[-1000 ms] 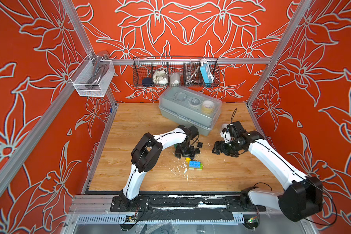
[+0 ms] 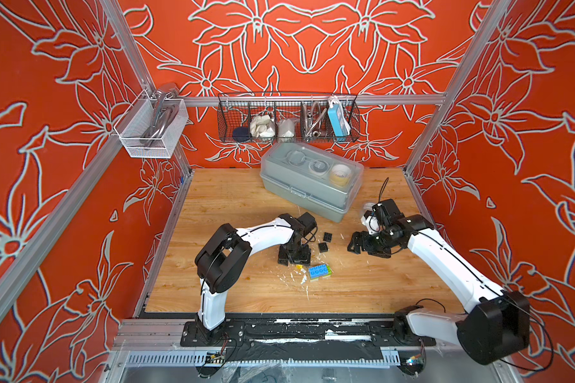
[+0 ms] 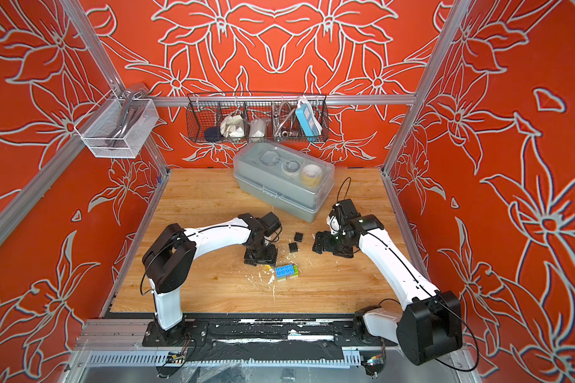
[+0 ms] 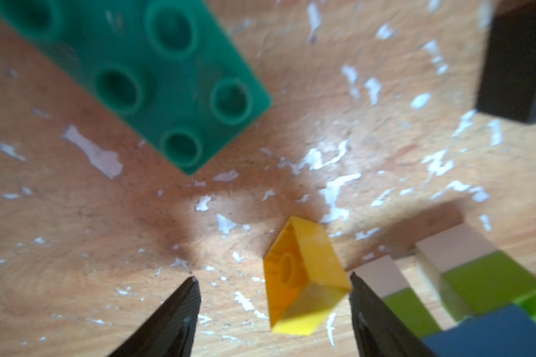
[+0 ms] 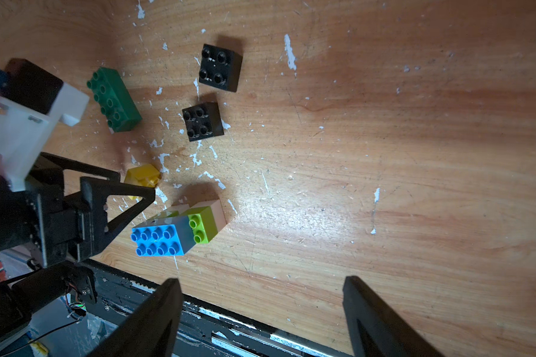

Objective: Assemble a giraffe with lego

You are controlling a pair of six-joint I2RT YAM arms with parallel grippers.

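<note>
My left gripper is open low over the table, its fingers either side of a yellow slanted brick (image 4: 303, 279). Beside that lies a blue brick (image 5: 157, 238) with light green (image 5: 202, 226) and pale bricks. A dark green brick (image 5: 113, 98) lies farther back, near two black bricks (image 5: 219, 66) (image 5: 202, 122). My right gripper is open above bare wood to the right, nothing between its fingers.
A grey lidded toolbox (image 2: 306, 185) fills the back middle of the table (image 2: 191, 274). Wire baskets (image 2: 287, 121) hang behind. The front right of the table is clear.
My left gripper has moved left and toward the front over the last second. The right arm has barely moved.
</note>
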